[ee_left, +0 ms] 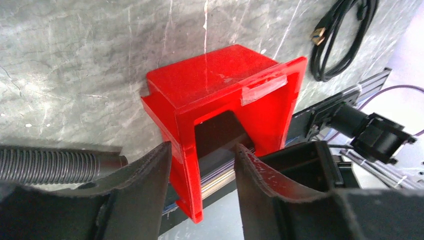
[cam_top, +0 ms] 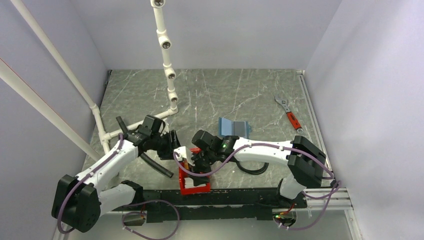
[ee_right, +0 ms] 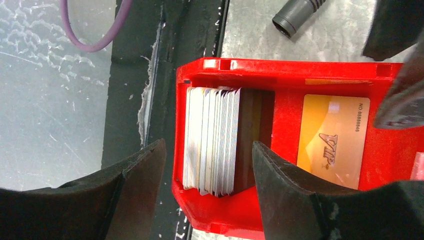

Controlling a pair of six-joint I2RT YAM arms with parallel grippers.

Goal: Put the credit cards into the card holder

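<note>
A red box [cam_top: 183, 187] stands at the table's front edge. The right wrist view shows a tight row of cards [ee_right: 211, 140], their pale edges up, at one end of this box. A yellow VIP card [ee_right: 334, 135] lies flatter in the same box, apart from the row. My right gripper is open above the row, one finger at each end of it, nothing visibly gripped. My left gripper is open and empty, at the box's other end. A blue-grey holder [cam_top: 234, 127] lies opened out behind the right arm.
A ribbed black tube [cam_top: 156, 166] lies left of the box. A coiled black cable [cam_top: 253, 170] is to its right, partly under the right arm. A red-handled wrench [cam_top: 294, 120] lies far right. The back of the table is clear.
</note>
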